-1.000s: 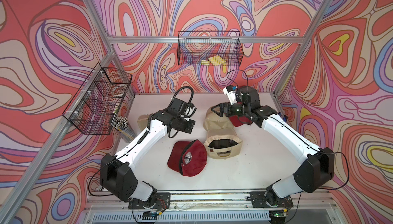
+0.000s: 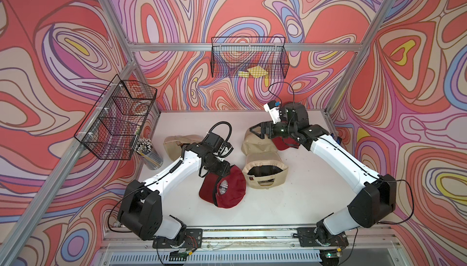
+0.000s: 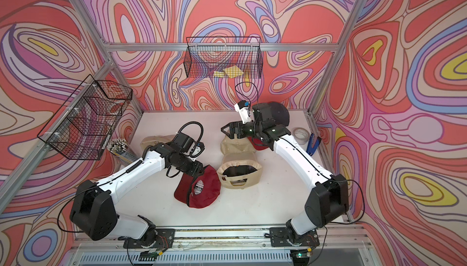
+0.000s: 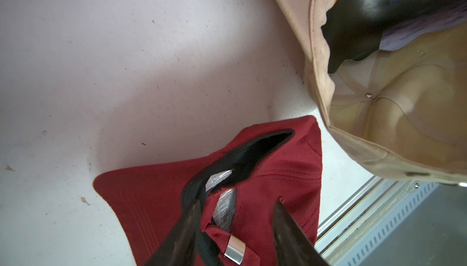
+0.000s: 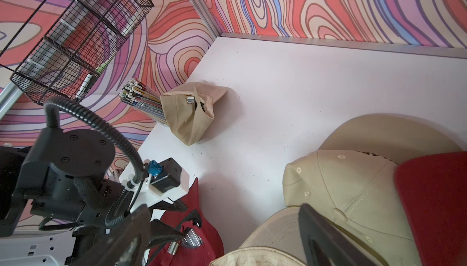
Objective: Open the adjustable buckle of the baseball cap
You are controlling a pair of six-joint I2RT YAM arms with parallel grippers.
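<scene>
A red baseball cap (image 2: pixel 235 194) lies on its side at the front of the table, its opening showing a black inner band. In the left wrist view its strap carries a silver buckle (image 4: pixel 235 250), low in the picture. My left gripper hangs over the cap with its fingers apart, one to each side of the strap and buckle; whether they touch the cloth is unclear. Above the tan caps at the back, my right gripper stands open, with nothing seen held in it.
Close to the red cap's right stands an upturned tan cap (image 2: pixel 266 178). Further tan (image 5: pixel 340 183) and red (image 5: pixel 433 188) caps lie at the back right. Another tan cap (image 5: pixel 187 112) is at the back left, near a pencil holder (image 2: pixel 149 155). The front right is clear.
My left gripper has come down and forward from behind the red cap to over its upper edge. The right arm has barely moved.
</scene>
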